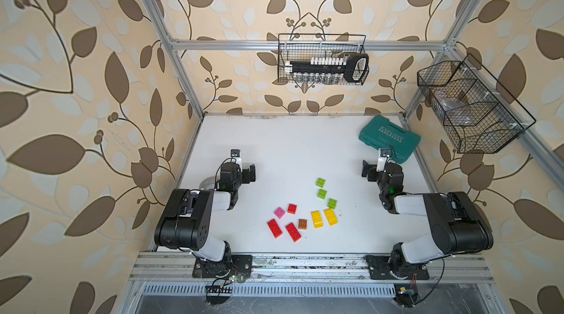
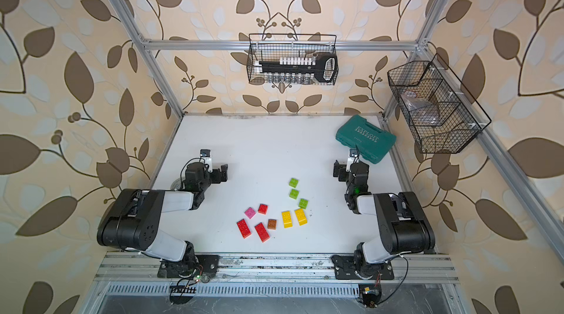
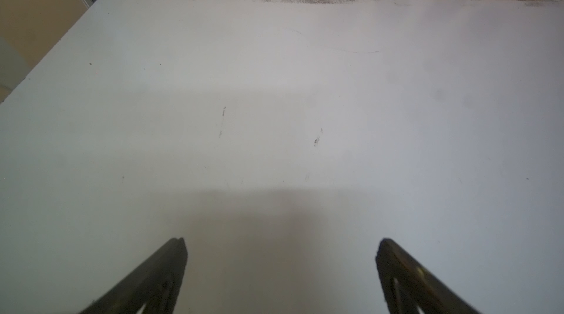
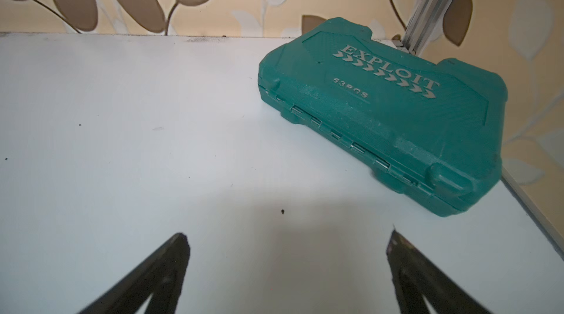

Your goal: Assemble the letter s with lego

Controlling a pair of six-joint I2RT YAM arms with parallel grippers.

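Loose bricks lie apart on the white table's front middle. Two long red bricks [image 1: 293, 231] and a small red brick [image 1: 292, 208] are on the left of the group, with a pink brick [image 1: 279, 213] beside them. A brown brick [image 1: 302, 224] sits in the middle, then two yellow bricks [image 1: 317, 218]. Three small green bricks [image 1: 322, 193] form a loose line at the right and back. My left gripper is open and empty, left of the bricks. Well to their right, my right gripper also stands open with nothing between its fingers.
A green tool case [image 4: 387, 108] occupies the table's back right corner. Wire baskets [image 1: 322, 61] hang on the back and right frame, above the table. The white table [image 2: 252, 137] is bare between the arms and behind the bricks.
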